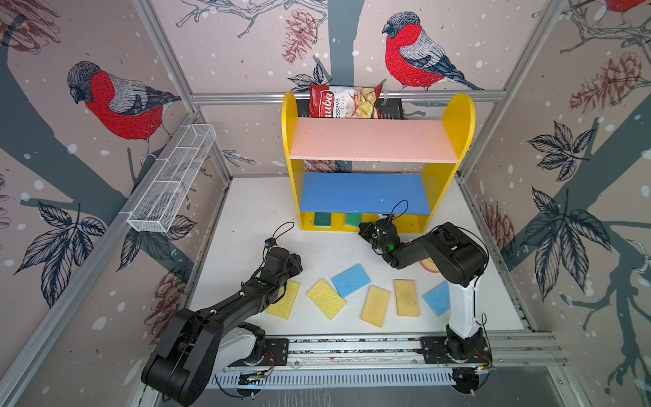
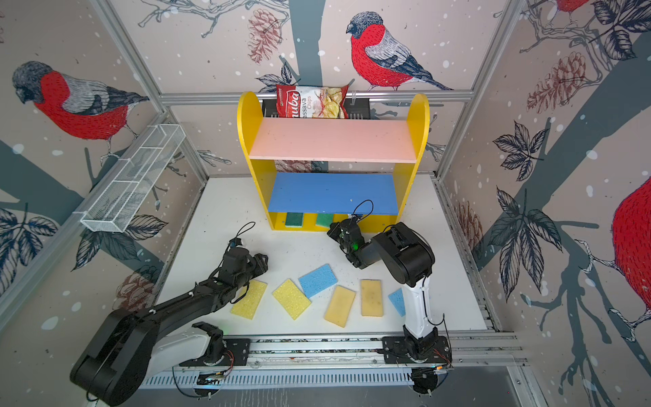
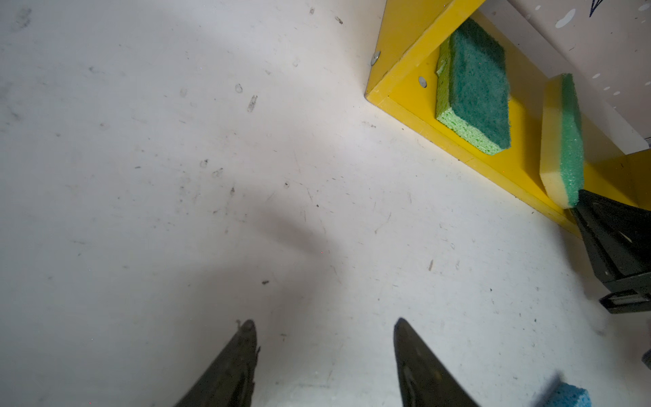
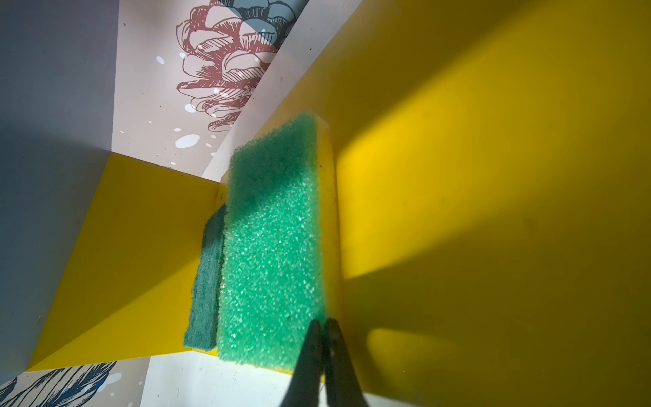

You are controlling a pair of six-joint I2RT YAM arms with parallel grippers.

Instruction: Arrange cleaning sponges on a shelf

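Observation:
On the yellow bottom board of the shelf (image 3: 468, 157), a dark green sponge (image 3: 478, 88) lies at the left end. Right of it a yellow sponge with a bright green face (image 4: 271, 251) stands tilted on edge, green side to the right. My right gripper is at this sponge's near lower corner, fingertips close together; whether they pinch it, I cannot tell. The left gripper hangs open and empty over the table. In front lie yellow sponges (image 1: 326, 298), blue sponges (image 1: 351, 280) and tan sponges (image 1: 375, 305).
The blue middle board (image 1: 366, 192) hangs low over the bottom level. The pink top board (image 1: 373, 139) is bare. A bag of chips (image 1: 346, 101) stands behind the shelf. Right of the tilted sponge the bottom board is free. A wire basket (image 1: 173, 176) hangs at the left.

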